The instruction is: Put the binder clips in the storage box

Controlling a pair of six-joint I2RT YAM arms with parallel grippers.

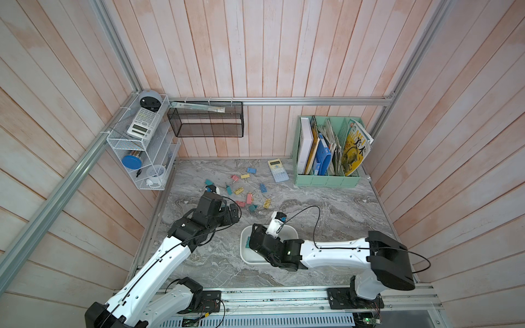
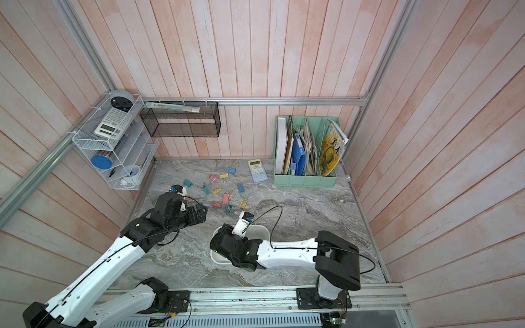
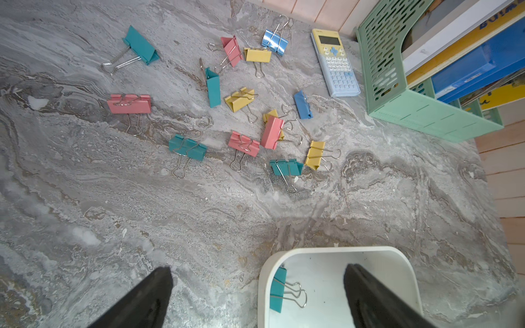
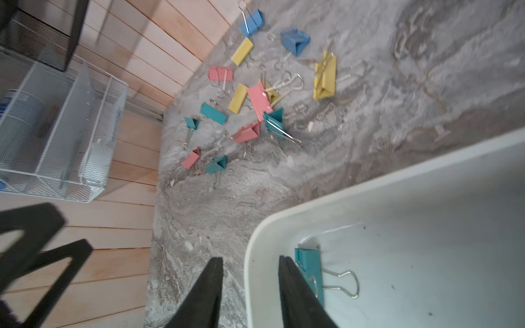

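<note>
A white storage box [image 3: 328,251] stands on the marbled table, and one teal binder clip [image 3: 277,289] lies inside against its left wall. Beyond the box are scattered several loose clips, among them a pink clip [image 3: 244,143], a teal clip [image 3: 187,147], a yellow clip [image 3: 315,155] and a blue clip [image 3: 303,105]. My left gripper is open above the table left of the box, its fingers wide apart and empty. Over the box's left wall, my right gripper has its fingers apart, and no clip shows between them.
A calculator [image 3: 336,63] and a green file holder [image 1: 326,181] stand at the back. The wire shelf [image 1: 143,143] is at the left, with a black mesh basket [image 1: 206,130] on the back wall. Bare table lies right of the clips.
</note>
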